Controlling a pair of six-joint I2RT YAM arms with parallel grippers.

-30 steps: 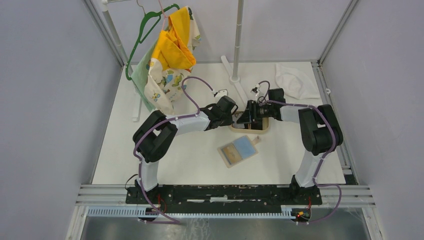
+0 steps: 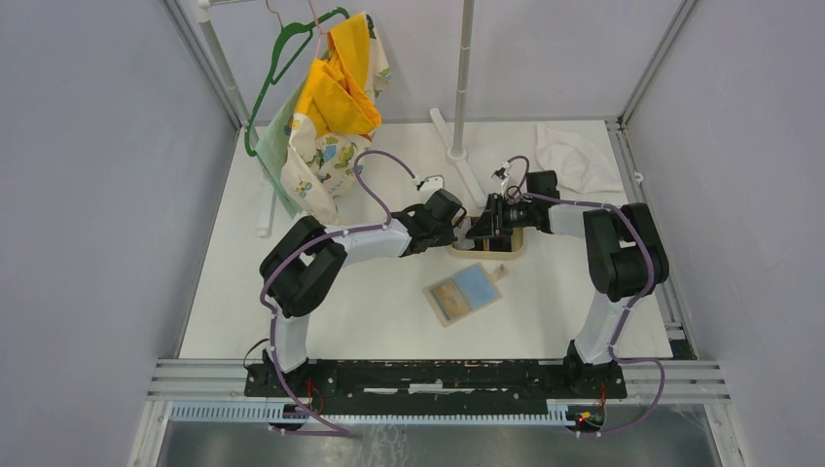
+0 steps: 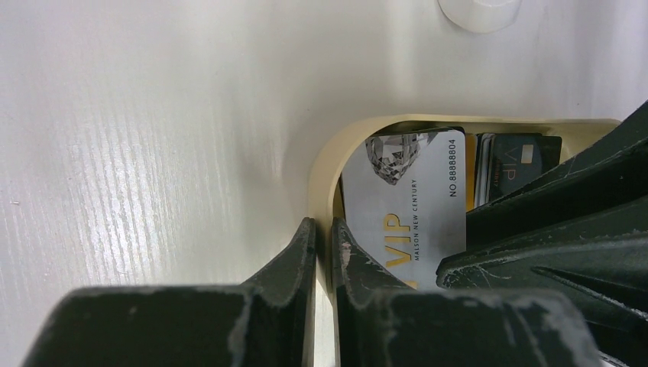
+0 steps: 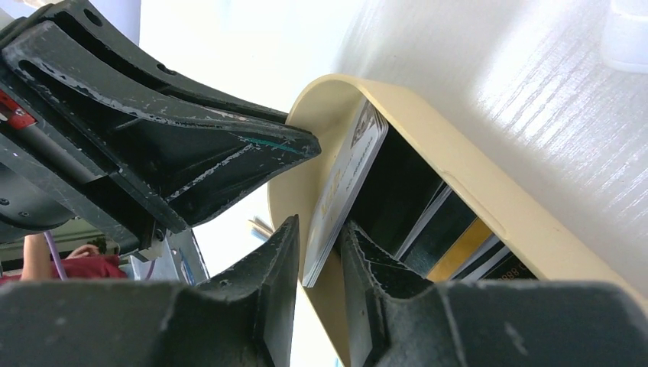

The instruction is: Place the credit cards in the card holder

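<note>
The beige open box (image 2: 489,256) holds several cards standing on edge. My left gripper is shut on the box's left wall, one finger outside it and one inside. A stack of silver cards (image 3: 405,206) marked VIP leans near that wall. In the right wrist view, the silver cards (image 4: 340,183) run between the parted fingers of my right gripper; firm contact cannot be made out. Black cards (image 3: 513,162) and a yellow-edged one (image 4: 457,251) stand further along. The card holder is the beige open box itself.
A small board with blue and tan panels (image 2: 462,295) lies in front of the box. A white pole (image 2: 457,148) and its base rise behind. A white cloth (image 2: 576,161) lies at the back right. The front of the table is clear except for the small board.
My right gripper shifted slightly to the right over the box. The left gripper and the box have moved very slightly right.
</note>
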